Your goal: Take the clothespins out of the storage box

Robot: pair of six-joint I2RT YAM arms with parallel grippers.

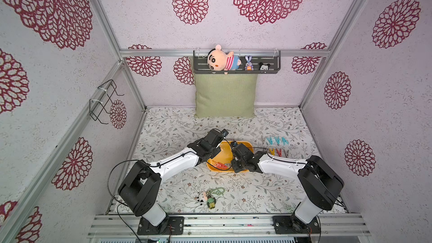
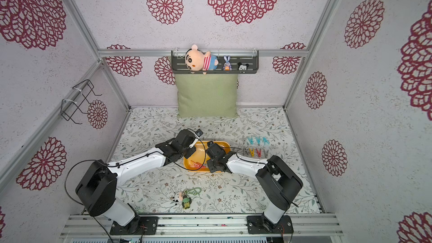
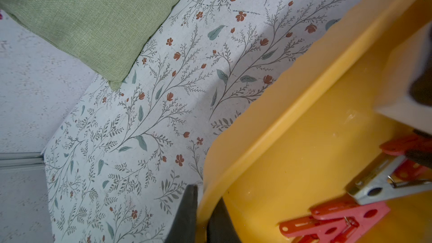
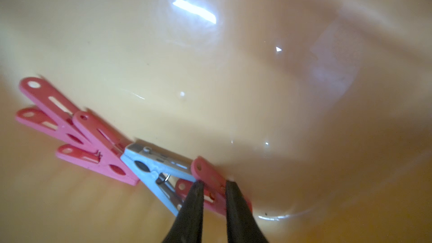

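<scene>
The orange storage box [image 1: 222, 152] stands mid-table. In the left wrist view my left gripper is shut on its rim, one dark finger on each side of the wall. Inside lie pink clothespins [image 4: 105, 146] on the left and a light blue clothespin [image 4: 155, 166] overlapping them. Another pink clothespin [image 4: 209, 180] lies at the blue one's right end. My right gripper reaches down into the box with its fingers partly apart. That last pink clothespin shows in the gap between the fingertips; whether they touch it I cannot tell.
On the table right of the box lie light blue clothespins [image 1: 276, 140] in a row and red clothespins [image 1: 279, 152] among others, partly behind the right arm. Small figures [image 1: 207, 199] with a green chain lie in front. A green cushion [image 1: 225, 95] leans at the back.
</scene>
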